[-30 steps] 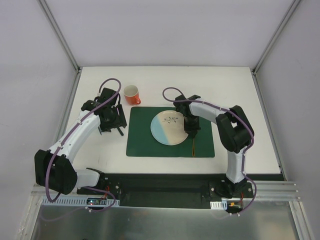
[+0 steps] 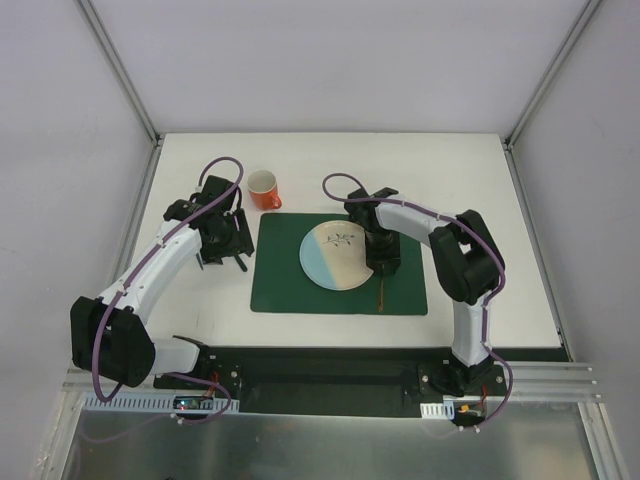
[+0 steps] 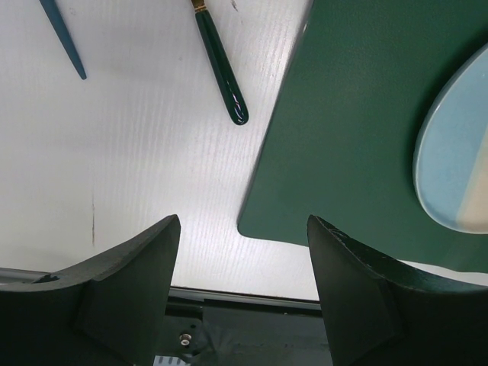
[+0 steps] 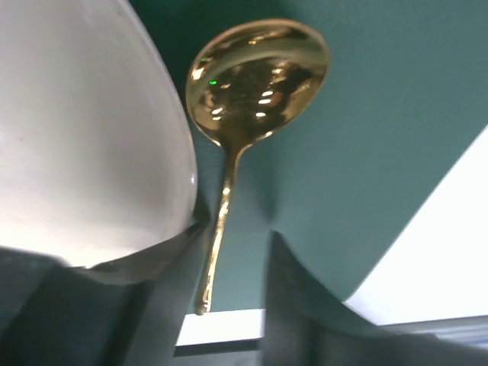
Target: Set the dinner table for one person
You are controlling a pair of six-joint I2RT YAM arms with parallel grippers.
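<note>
A gold spoon (image 4: 259,80) lies on the green placemat (image 2: 275,265), to the right of the plate (image 2: 338,255), its handle pointing toward the table's front. My right gripper is low over the mat, fingers apart on either side of the handle; its left finger (image 4: 171,278) is close against the plate's rim. In the top view the gripper hides the spoon's bowl. Left of the mat, my left gripper hangs open and empty above the table. A dark green-handled utensil (image 3: 221,69) and a blue-handled one (image 3: 65,38) lie there, their far ends out of view.
Behind the mat's left corner stands an orange-and-white mug (image 2: 264,190), upright. The white table (image 2: 460,180) is bare at the back and along the right side. Its front edge runs just below the mat.
The right gripper has shifted slightly left. The spoon's handle end has moved a little left too, and mat and plate have slid slightly the same way. The left arm looks still.
</note>
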